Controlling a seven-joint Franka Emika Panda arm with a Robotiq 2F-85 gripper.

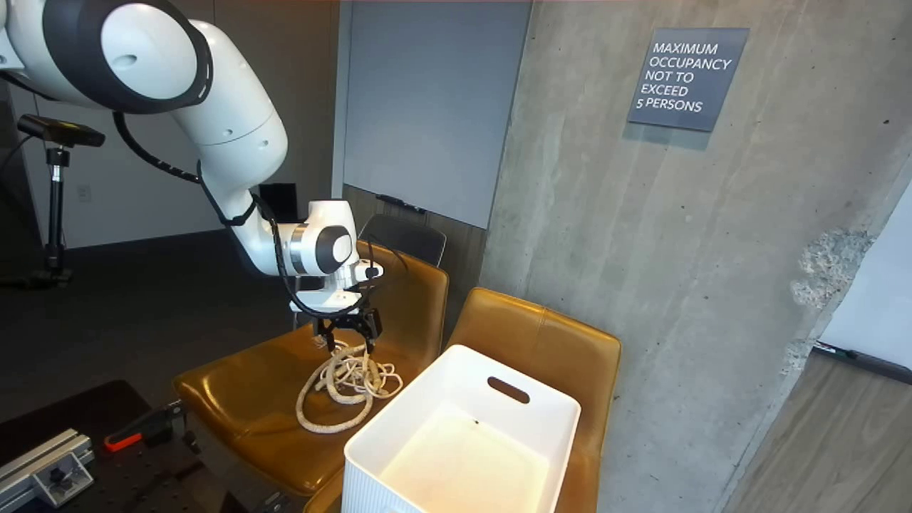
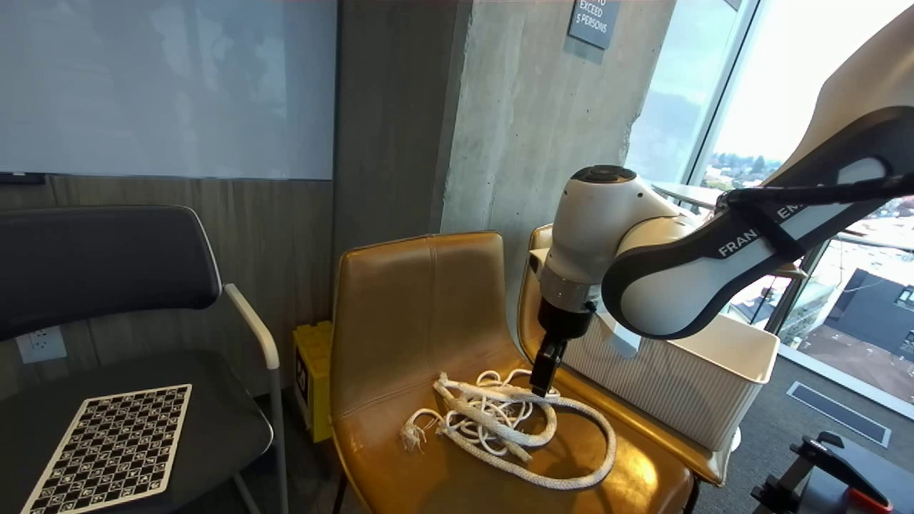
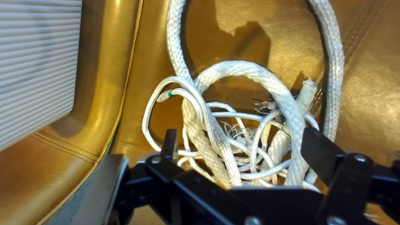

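A tangle of white rope, one thick length with thinner cords, lies on the seat of a brown leather chair. Loops of the rope fill the middle of the wrist view, and a frayed end shows among them. Right above the pile, pointing down, is my gripper; its black fingers stand wide apart on either side of the tangle. In exterior view 1 the gripper appears open over the rope's back part. Whether the fingertips touch any strand is hard to tell.
A white bin with ribbed sides stands on the neighbouring brown chair; its visible floor looks empty. Chair backs and a concrete wall stand behind. A dark chair holds a patterned board.
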